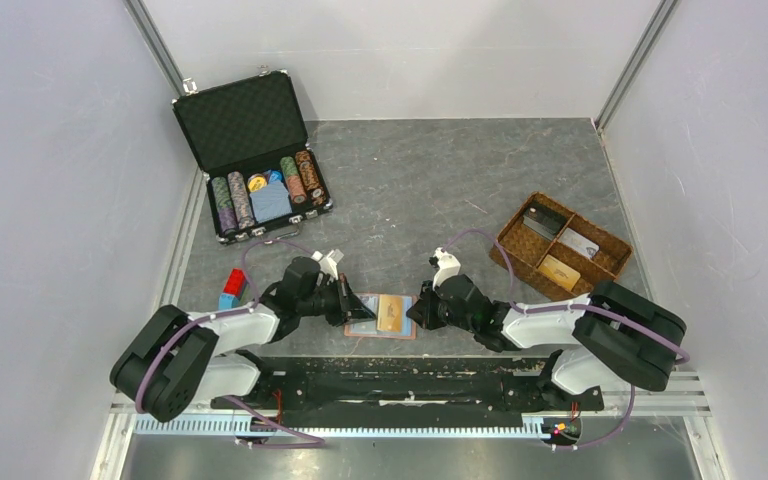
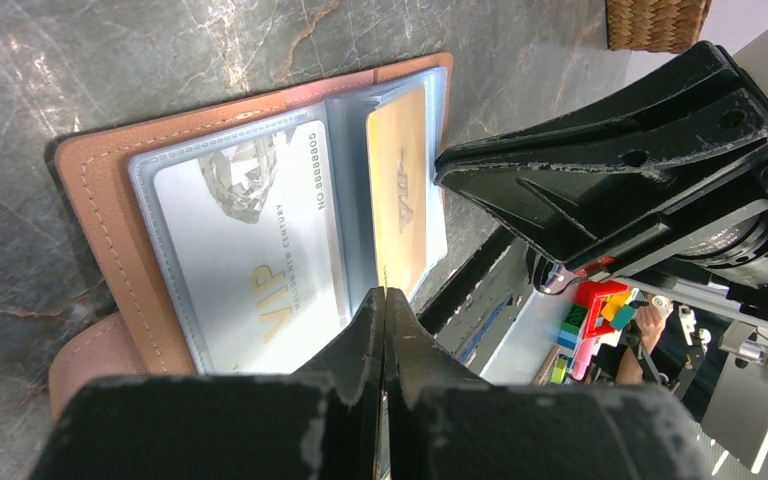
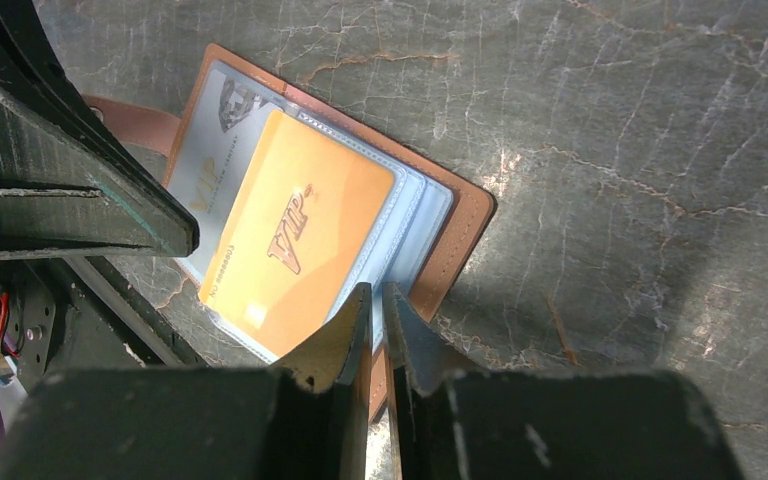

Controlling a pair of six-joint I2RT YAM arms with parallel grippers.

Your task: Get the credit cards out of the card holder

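Lying open near the table's front edge is the brown card holder [image 2: 130, 215] with clear bluish sleeves. A white card [image 2: 235, 240] sits in its left sleeve. The gold card [image 3: 300, 230] stands at a slant with the middle sleeve; how much of it is inside I cannot tell. My left gripper is shut, its fingertips at the gold card's near edge; no clear grip on it shows. On the right side, my right gripper is shut on the holder's sleeve edge, with a thin sliver of it between the fingers.
A woven basket [image 1: 513, 232] with cards in compartments stands at the right. At the back left is an open case [image 1: 240, 125] of poker chips. Red and blue blocks [image 1: 231, 288] lie beside the left arm. The table's middle is clear.
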